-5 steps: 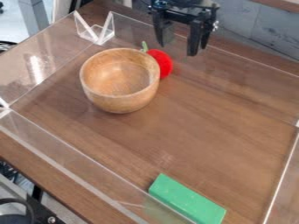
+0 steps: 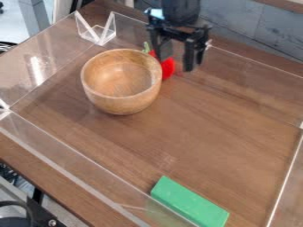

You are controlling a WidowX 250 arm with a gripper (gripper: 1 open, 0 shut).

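Note:
My gripper (image 2: pixel 175 56) is at the top centre, dark, with its fingers spread apart and lowered over a red round object with a green stem (image 2: pixel 167 70), which it partly hides. Just left of that object stands a wooden bowl (image 2: pixel 119 89), which looks empty. A green block (image 2: pixel 190 204) lies at the bottom, near the front edge.
Clear plastic walls border the wooden table top (image 2: pixel 201 133). A small clear angular piece (image 2: pixel 97 28) stands at the upper left. The middle and right of the table are free.
My gripper has moved down and slightly left, towards the red object, and now covers more of it.

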